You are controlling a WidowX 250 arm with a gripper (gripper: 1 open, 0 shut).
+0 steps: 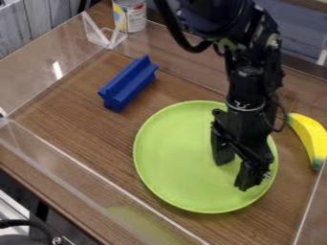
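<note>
My black gripper is low over the right part of a green plate, its fingers open and reaching down to the plate's surface. Whether anything small lies under or between the fingers is hidden by the dark gripper body. A yellow banana lies to the right of the plate, just beside the arm.
A blue block-like tray lies at the upper left of the wooden table. A can stands at the back. Clear low walls edge the table at left and front.
</note>
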